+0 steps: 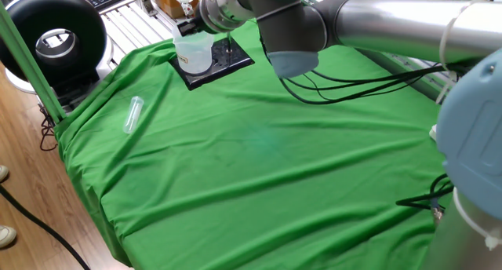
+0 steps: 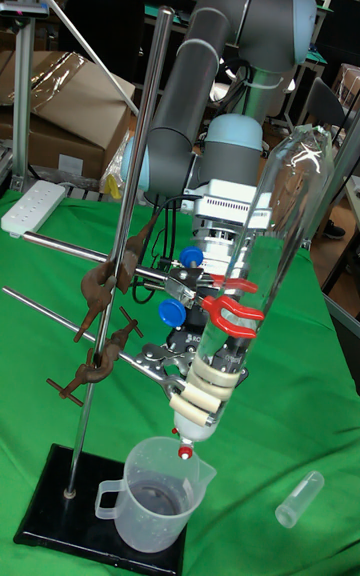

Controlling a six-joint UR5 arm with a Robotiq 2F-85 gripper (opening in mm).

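A tall clear glass column [image 2: 272,245] stands tilted in a red-tipped clamp [image 2: 232,318], with a white valve with red parts [image 2: 185,451] at its bottom. Under that valve, a translucent beaker with a handle [image 2: 154,501] sits on the black base of the stand; exterior view 1 shows the same beaker [image 1: 194,54]. My gripper [image 1: 187,27] is just above the beaker's rim, beside the column's lower end. From the other side the column and clamp hide most of its fingers, so whether they are open or shut does not show.
The metal stand rod [image 2: 122,224] and its rusty clamp holders [image 2: 98,357] rise close to my arm. A clear empty tube [image 1: 134,114] lies on the green cloth [image 1: 259,168]. The cloth's middle is free. A white power strip [image 2: 34,208] lies at one side.
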